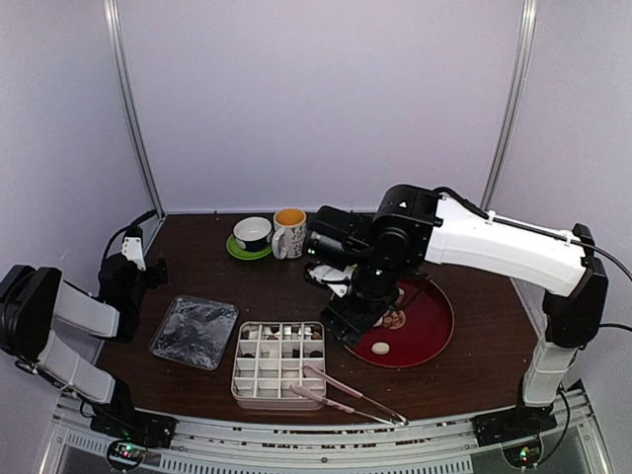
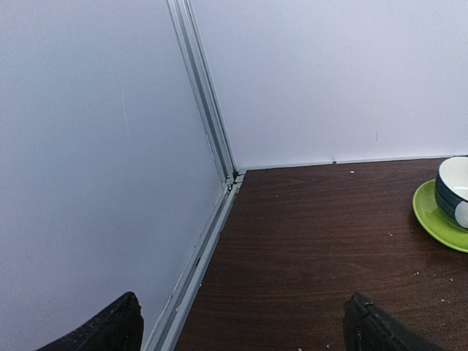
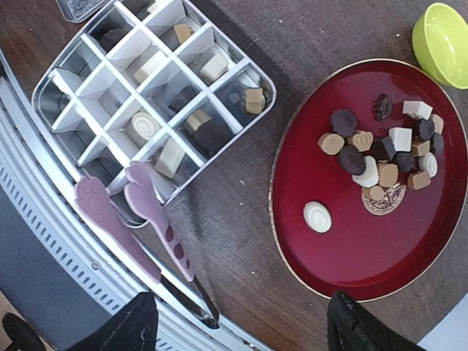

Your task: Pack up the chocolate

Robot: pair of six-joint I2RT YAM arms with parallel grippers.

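The compartment box (image 1: 278,393) holds chocolates in some cells. Pink tongs (image 3: 150,197) lie across its front right corner onto the table edge. A red plate (image 1: 425,336) on the right carries a cluster of brown and white chocolates (image 3: 387,174) and a lone white one (image 3: 317,216). My right gripper hangs above, between box and plate, its fingers apart with nothing seen between them. My left gripper stands open at the left side, empty, facing the back.
A clear lid (image 1: 193,331) lies left of the box. A bowl (image 1: 252,233) on a green saucer and a mug (image 1: 289,235) stand at the back. A yellow-green cup (image 3: 439,47) is beyond the plate. The back left table is clear.
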